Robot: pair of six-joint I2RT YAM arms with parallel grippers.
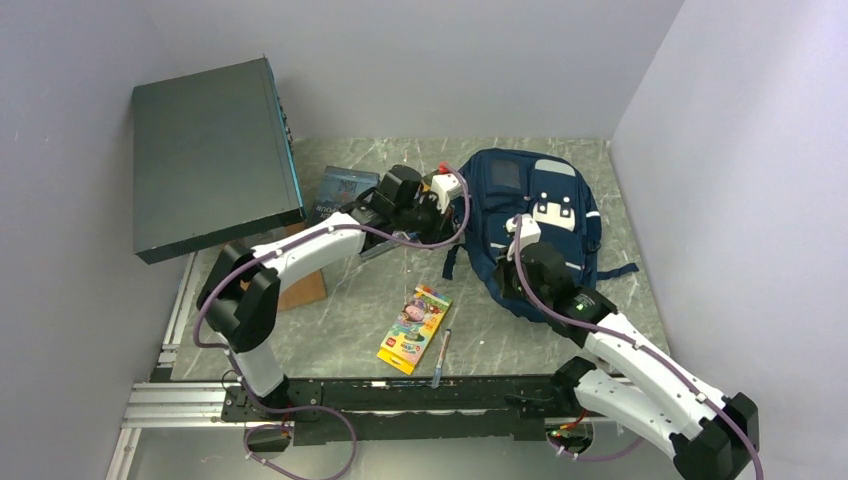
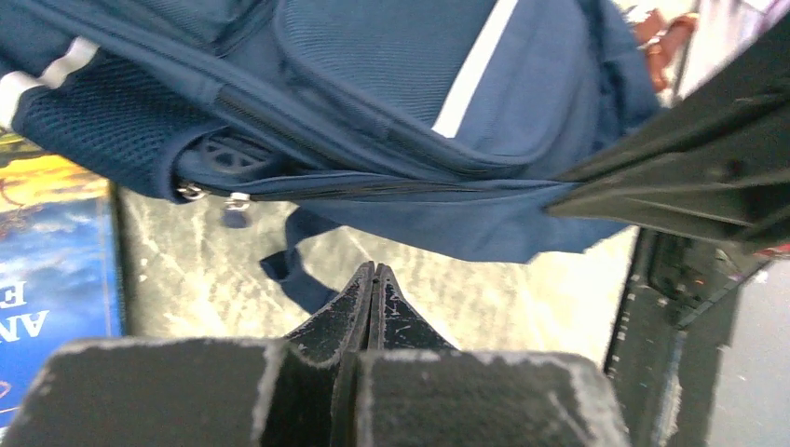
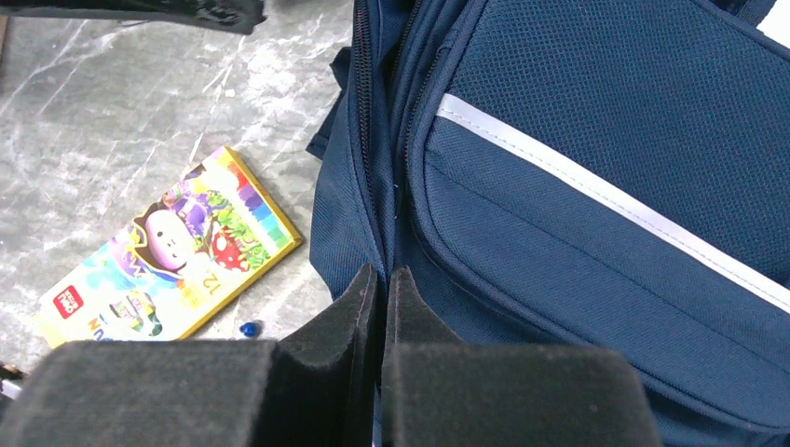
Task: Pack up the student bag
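Note:
The navy backpack (image 1: 500, 190) lies on the right half of the table. In the left wrist view, its zipper pull (image 2: 237, 210) hangs at the left end of the zipper, up and left of my left gripper. That gripper is shut with nothing between its fingers, a small gap below the bag's edge. My right gripper is shut on the backpack's fabric beside the zipper (image 3: 364, 102). A dark strap (image 2: 303, 270) hangs behind my left fingertips.
A yellow illustrated box (image 1: 414, 328) and a slim pen-like item (image 1: 441, 358) lie at the front. A dark book (image 1: 343, 190) rests behind the left arm. A large dark box (image 1: 212, 155) rises at far left. Bare table surrounds the yellow box.

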